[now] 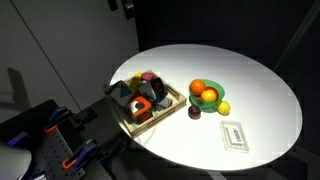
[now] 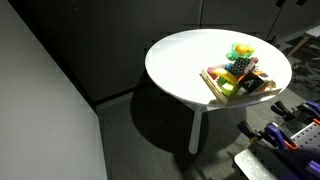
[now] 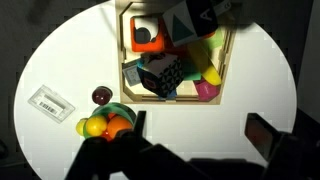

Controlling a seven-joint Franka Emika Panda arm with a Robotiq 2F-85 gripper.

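Note:
High above the round table, my gripper (image 1: 121,6) shows at the top edge of exterior view 1. In the wrist view its fingers (image 3: 126,128) stand wide apart, with only bare tabletop between them. A shallow wooden box (image 3: 125,60) holds a black block with pale markings (image 3: 194,20), a dark patterned cube (image 3: 160,73), a red-orange block (image 3: 146,34) and a yellow piece (image 3: 203,64). Beside the box is a green bowl (image 1: 198,104) with orange fruits (image 1: 208,96). A yellow fruit (image 1: 223,108) lies at the bowl's edge.
A small dark red round object (image 1: 194,112) rests between box and bowl. Towards the table's right side lies a flat white rectangular item (image 1: 233,137). Much of the white table (image 1: 262,95) is bare. The box stands close to the table's edge.

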